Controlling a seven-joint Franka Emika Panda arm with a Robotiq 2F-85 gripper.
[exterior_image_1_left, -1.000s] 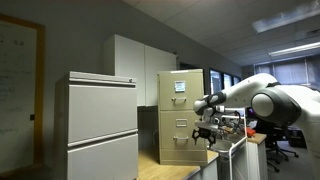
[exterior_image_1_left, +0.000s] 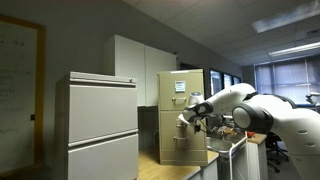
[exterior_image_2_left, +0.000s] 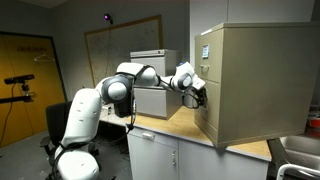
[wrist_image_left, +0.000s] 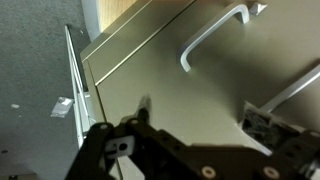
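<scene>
A tan filing cabinet (exterior_image_1_left: 183, 151) with several drawers stands on the wooden counter; its broad side faces exterior view 2. My gripper (exterior_image_2_left: 201, 98) is close to the cabinet's drawer front. In the wrist view the gripper is open over a flat drawer face, nothing held between its fingers. A curved silver handle (wrist_image_left: 213, 38) lies past the fingertips, apart from them. Another metal bar (wrist_image_left: 294, 87) shows at the right, partly hidden behind the right finger (wrist_image_left: 263, 127). Whether the fingers touch the cabinet cannot be told.
A light grey cabinet (exterior_image_1_left: 98, 125) stands to the left in exterior view 1. The wooden counter (exterior_image_2_left: 184, 122) has free room in front of the drawers. A wire rack (exterior_image_2_left: 298, 172) is at the lower right edge.
The gripper has moved left and up across the front of the tan cabinet, from beside its lower part to near the middle drawers. The cabinets have not moved.
</scene>
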